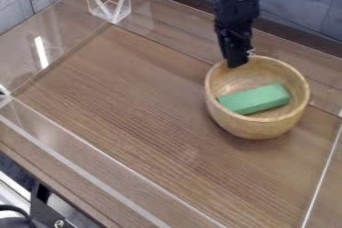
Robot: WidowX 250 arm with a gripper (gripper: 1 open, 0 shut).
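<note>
A round wooden bowl (251, 122) sits on the right half of the wooden table, with a green block (254, 99) lying inside it. My black gripper (235, 54) reaches down from the top of the view to the bowl's back rim; its fingertips are small and dark here, and whether they grip the rim cannot be made out.
The wooden table (107, 102) is clear across its left and front. A clear V-shaped plastic piece (111, 5) stands at the back left. Dark clutter lies beyond the left edge.
</note>
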